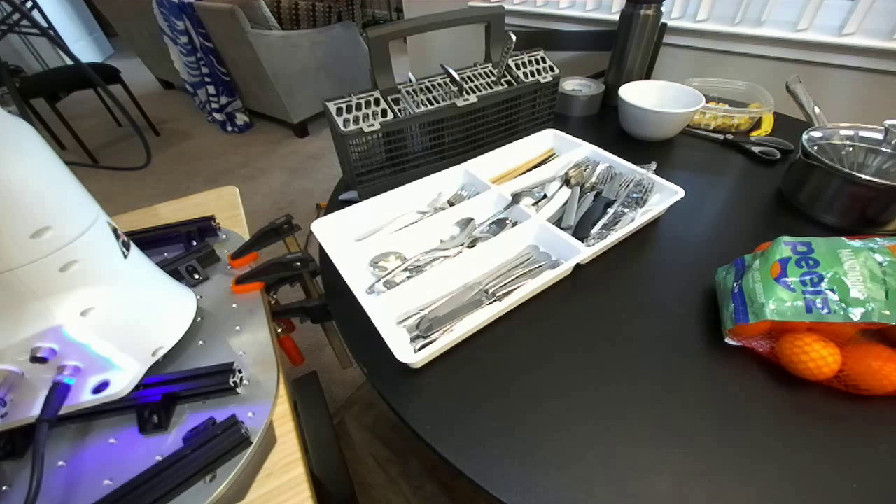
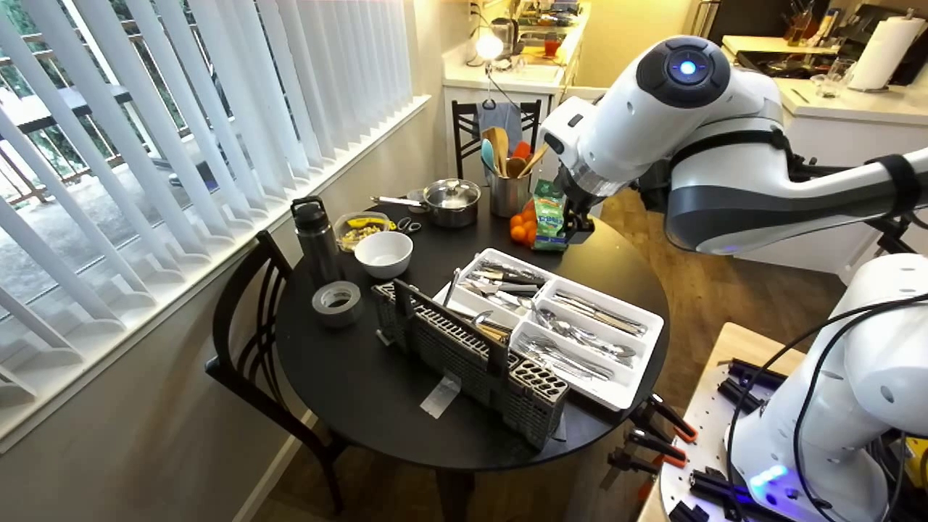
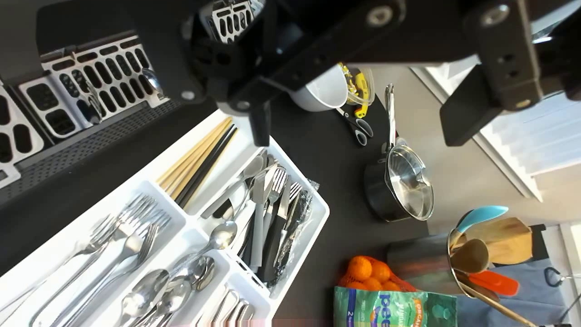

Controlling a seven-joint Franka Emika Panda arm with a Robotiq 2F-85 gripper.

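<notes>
My gripper is open, its two dark fingers wide apart with nothing between them in the wrist view. In exterior view 2 it hangs above the table near the bag of mandarins; exterior view 1 does not show it. A white cutlery tray (image 1: 348, 225) lies on the black table, with forks (image 3: 125, 234), spoons (image 3: 163, 291), knives (image 1: 479, 294) and chopsticks (image 3: 193, 163) in separate compartments. Its end compartment holds mixed cutlery (image 3: 272, 218). Behind the tray stands a grey dishwasher basket (image 1: 437, 126) with a few utensils poking out of it.
The mandarin bag (image 1: 810, 285), a lidded pot (image 2: 452, 204), a utensil holder (image 2: 509, 191), a white bowl (image 2: 383, 253), a plastic food container (image 1: 731, 105), scissors (image 1: 752, 147), a tape roll (image 2: 336, 303) and a dark bottle (image 2: 317, 239) surround the tray. Bare tabletop (image 1: 605, 378) lies in front.
</notes>
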